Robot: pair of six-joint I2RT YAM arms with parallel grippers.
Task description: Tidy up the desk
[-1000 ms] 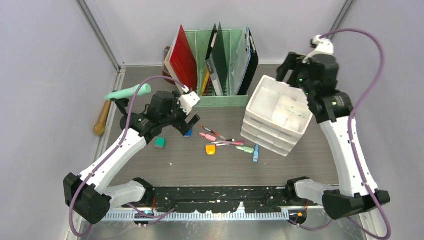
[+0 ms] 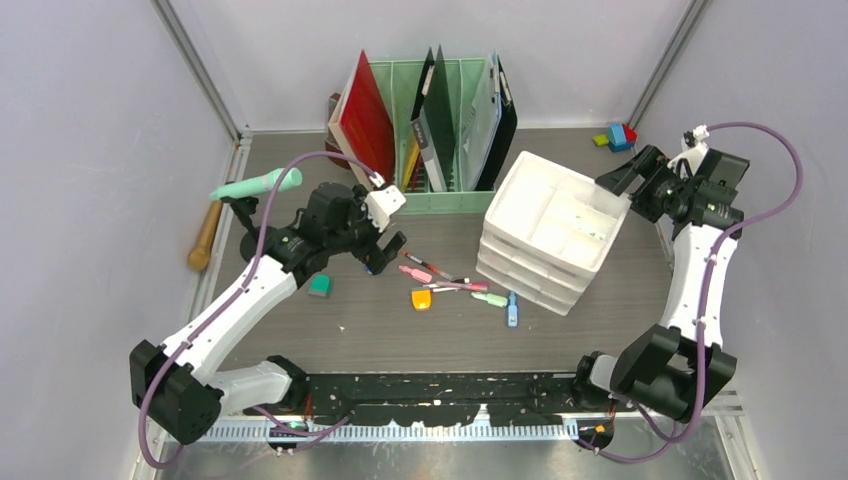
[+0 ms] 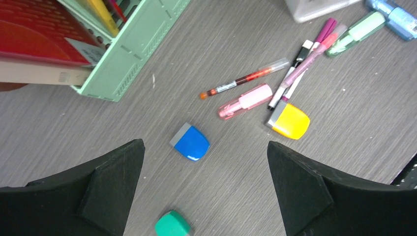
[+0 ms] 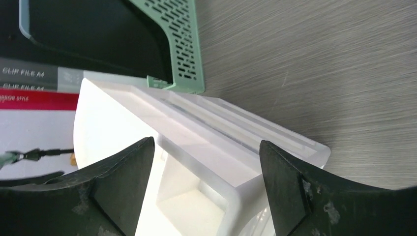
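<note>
A white drawer box (image 2: 555, 215) stands askew on the right half of the desk. At its upper right corner my right gripper (image 2: 620, 180) is open; in the right wrist view the box's white rim (image 4: 196, 167) lies between the spread fingers. Over the left middle of the desk my left gripper (image 2: 388, 254) hangs open and empty. Beneath it, the left wrist view shows a blue eraser (image 3: 192, 143), a teal eraser (image 3: 172, 224), a yellow eraser (image 3: 291, 120), a pink highlighter (image 3: 245, 102), an orange-red pen (image 3: 246, 78) and a crossed bunch of pens (image 3: 311, 58). A green highlighter (image 2: 490, 298) and blue bottle (image 2: 512, 310) lie nearer the box.
A green file rack (image 2: 440, 203) holding folders, including a red one (image 2: 368, 120), stands at the back. Small coloured blocks (image 2: 620, 137) lie at the back right. A wooden-handled tool (image 2: 205, 236) and a mint tube (image 2: 255, 185) are at the left. The front desk strip is bare.
My right gripper moved right and down from above the box to its corner. The box has shifted slightly left. The left arm has barely moved.
</note>
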